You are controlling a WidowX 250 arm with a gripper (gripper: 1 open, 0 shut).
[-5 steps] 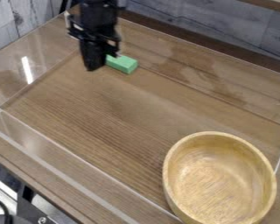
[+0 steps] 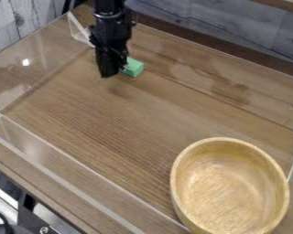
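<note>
My gripper (image 2: pixel 113 47) is a dark shape at the top of the view, left of centre, its arm reaching in from the top edge. It is low over the wooden floor beside a small green block (image 2: pixel 132 67), which is partly hidden behind it. Whether the fingers are open or shut is too small to tell.
A large empty beige bowl (image 2: pixel 227 194) sits at the bottom right. The wooden surface (image 2: pixel 100 137) is clear through the middle, with raised edges along the back and left.
The gripper has moved slightly to the right, and hides more of the green block. The green block is partly hidden behind the gripper.
</note>
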